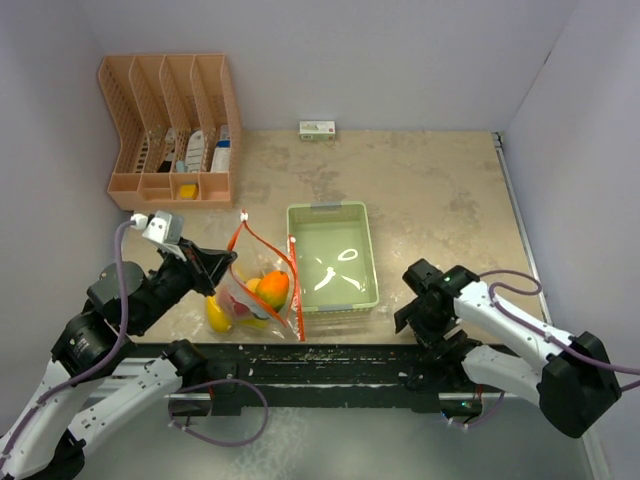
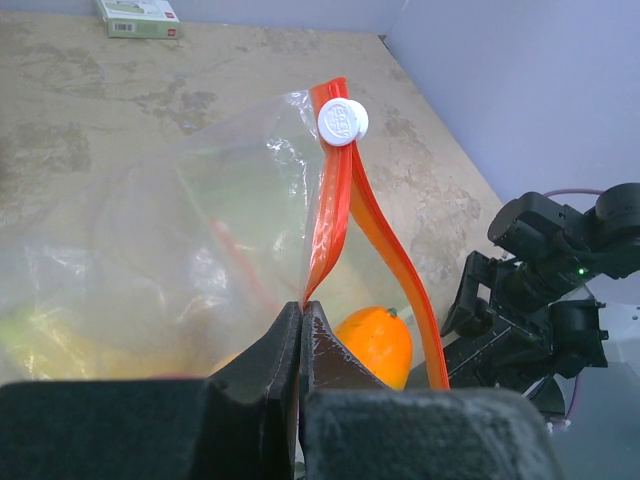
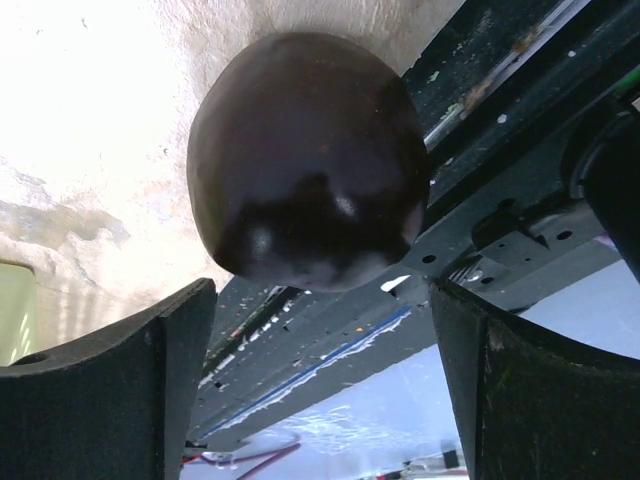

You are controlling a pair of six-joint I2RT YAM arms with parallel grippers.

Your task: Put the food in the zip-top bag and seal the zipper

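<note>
A clear zip top bag point(image 1: 255, 310) with orange zipper edges stands left of the green bin, holding orange point(image 1: 272, 290), yellow and reddish food. My left gripper point(image 1: 228, 258) is shut on the bag's upper edge point(image 2: 330, 220) at the zipper. A dark purple, round food item point(image 3: 305, 160) lies near the table's front edge, mostly hidden in the top view. My right gripper point(image 1: 425, 330) is over it, open, with the item just beyond and between its fingertips in the right wrist view.
A green bin point(image 1: 330, 250) sits in the middle. A peach organizer point(image 1: 120, 180) stands back left, a small box point(image 1: 317, 130) at the back. The table's back right is clear.
</note>
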